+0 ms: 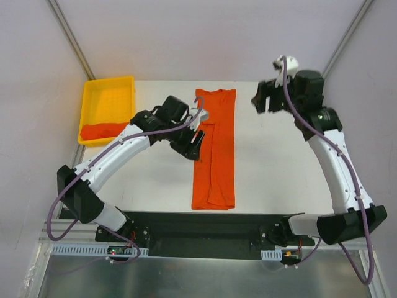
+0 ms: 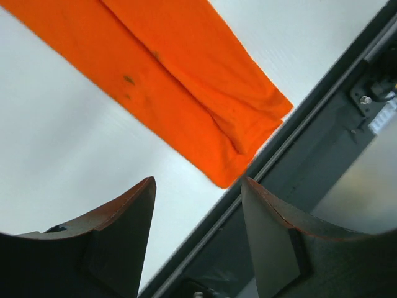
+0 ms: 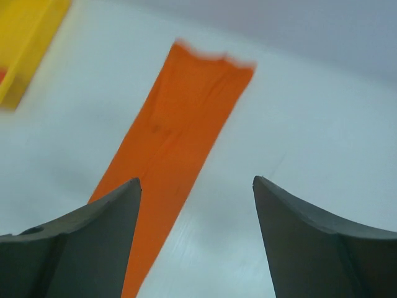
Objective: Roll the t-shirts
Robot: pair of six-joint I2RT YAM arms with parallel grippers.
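An orange t-shirt (image 1: 214, 177), folded into a long narrow strip, lies flat on the white table, running from its far edge to near the front edge. Its near end shows slightly uneven layers in the left wrist view (image 2: 205, 118). My left gripper (image 1: 193, 152) hovers over the strip's middle left side, its fingers (image 2: 139, 217) apart and empty. Off to the right and raised above the table is my right gripper (image 1: 268, 104), blurred in the top view. The right wrist view shows its fingers (image 3: 124, 211) apart with nothing between them, the strip's far part (image 3: 186, 105) beyond.
A yellow bin (image 1: 90, 112) stands at the back left with a rolled orange shirt (image 1: 104, 131) inside. Both sides of the table are otherwise bare. A dark rail (image 1: 192, 233) borders the front edge.
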